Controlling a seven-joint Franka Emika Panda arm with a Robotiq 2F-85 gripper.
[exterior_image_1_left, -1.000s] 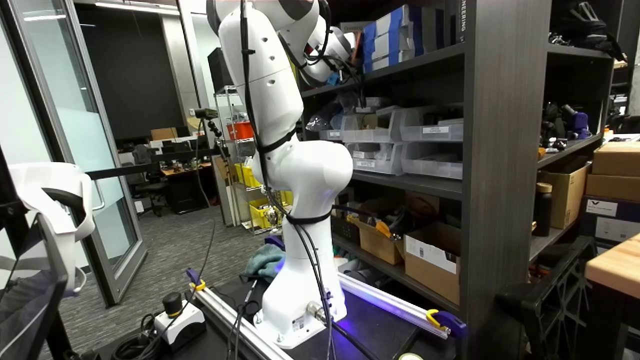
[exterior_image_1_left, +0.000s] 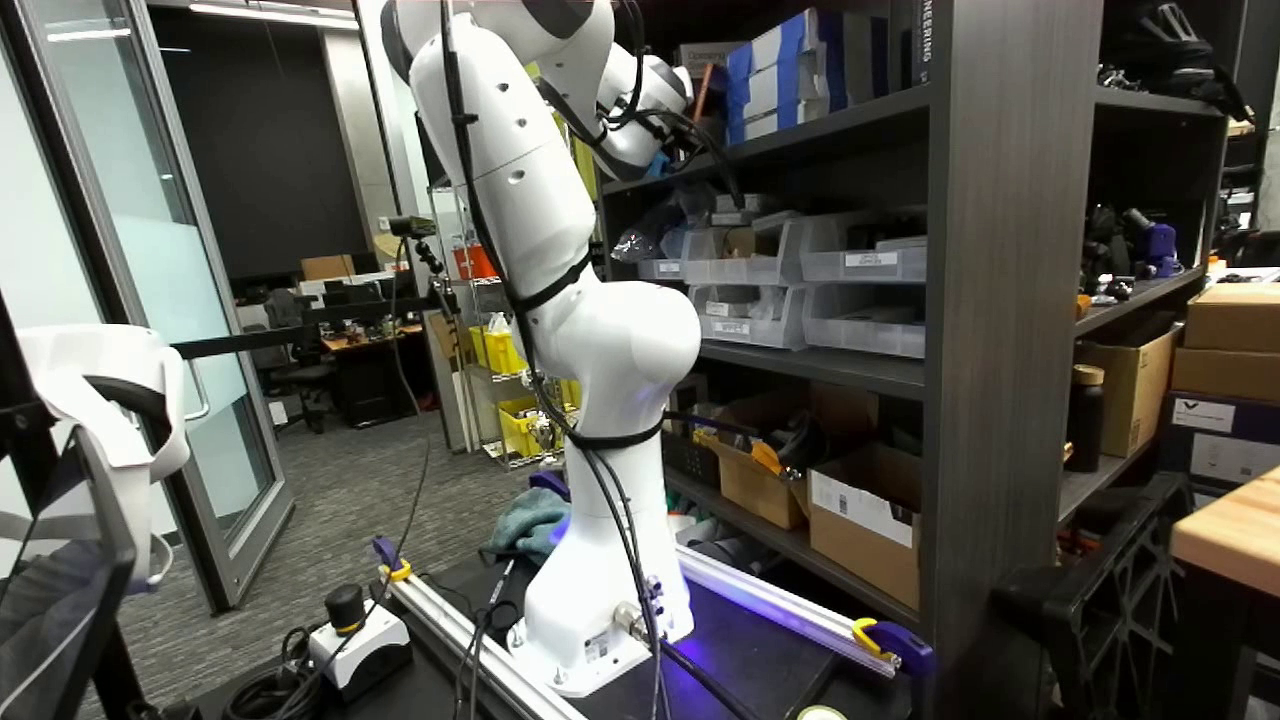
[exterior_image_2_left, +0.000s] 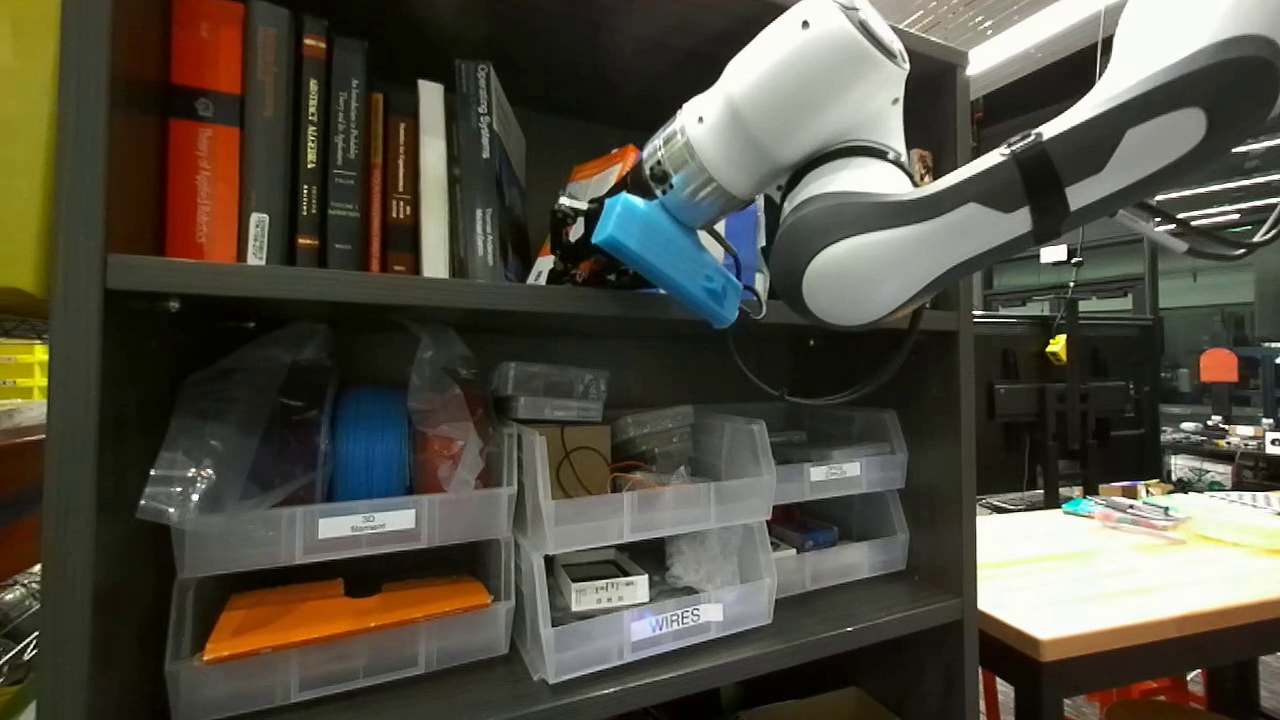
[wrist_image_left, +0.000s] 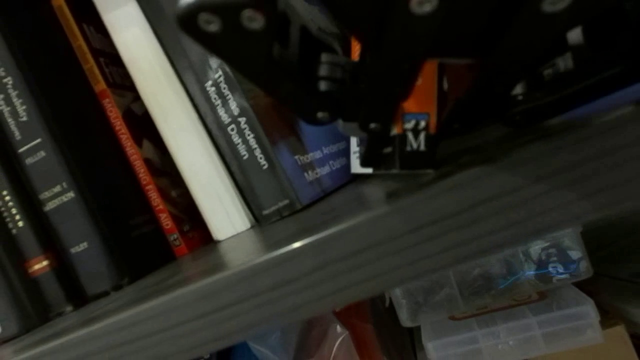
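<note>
An orange, black and white book (exterior_image_2_left: 603, 172) stands tilted at the upper shelf, right of the upright row. My black gripper (exterior_image_2_left: 578, 238) is shut on this book, beside the blue camera cover. In the wrist view the dark fingers (wrist_image_left: 379, 141) lie over the book's lower spine, where a white "M" label (wrist_image_left: 415, 141) shows. Much of the book is hidden behind the gripper. A dark "Operating Systems" book (exterior_image_2_left: 489, 168) leans just to its left.
The upper shelf board (exterior_image_2_left: 360, 286) runs under the row, with a white book (exterior_image_2_left: 433, 180) and others at left. Clear plastic bins (exterior_image_2_left: 648, 510) fill the shelf below. Blue-and-white boxes (exterior_image_1_left: 777, 78) stand on the upper shelf.
In exterior view 1 the upper arm has swung left and the wrist has shifted slightly left. The orange book now shows more clearly, tilted beside the wrist.
</note>
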